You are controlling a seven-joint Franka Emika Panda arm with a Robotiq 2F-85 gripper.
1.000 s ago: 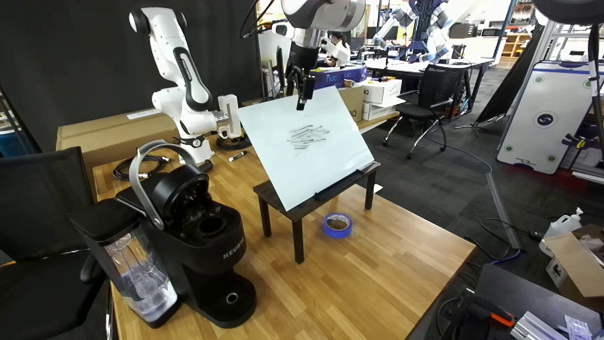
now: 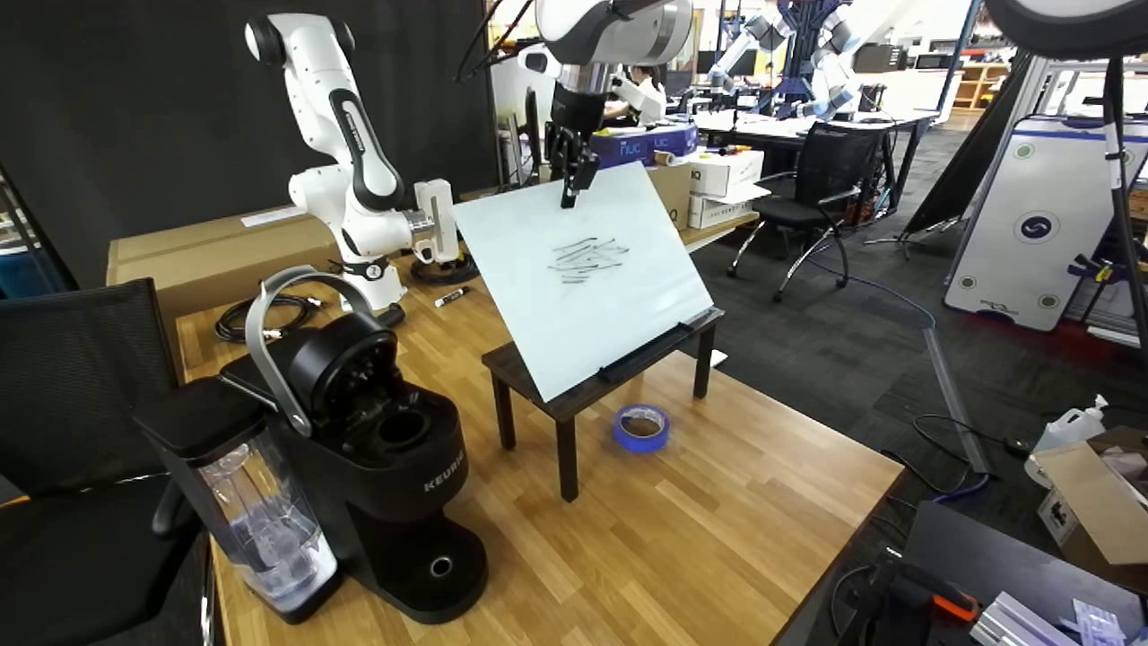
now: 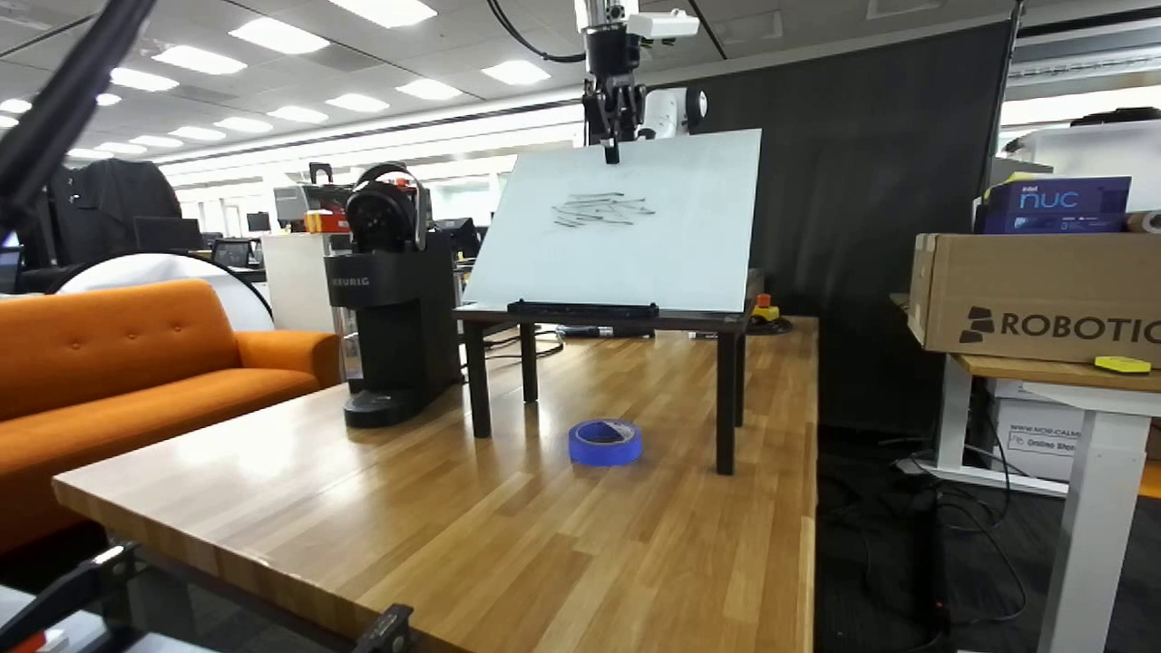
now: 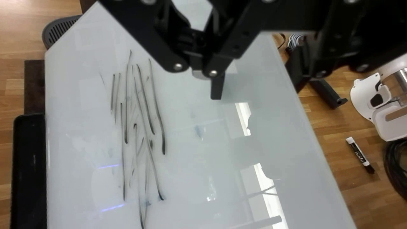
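A white board (image 2: 635, 291) with dark scribbled strokes (image 4: 139, 133) leans on a small dark stand (image 2: 570, 414). At its top edge my gripper (image 3: 612, 136) points downward, one finger (image 4: 217, 86) in front of the board's face. The other finger (image 4: 299, 68) is at the far side of the edge, its tip hidden behind the board. The fingers are part open, astride the edge; whether either finger touches the board cannot be told. A capped marker (image 4: 360, 156) lies on the table behind the board.
Blue tape (image 2: 641, 427) sits on the table near the stand's front. A black coffee maker (image 2: 393, 463) with its lid raised stands to the left in exterior view 1. Behind the board is another white arm (image 2: 350, 161). The table's front right is bare.
My gripper's fingers have come closer together at the board's top edge. The board has shifted very slightly to the right in exterior view 1.
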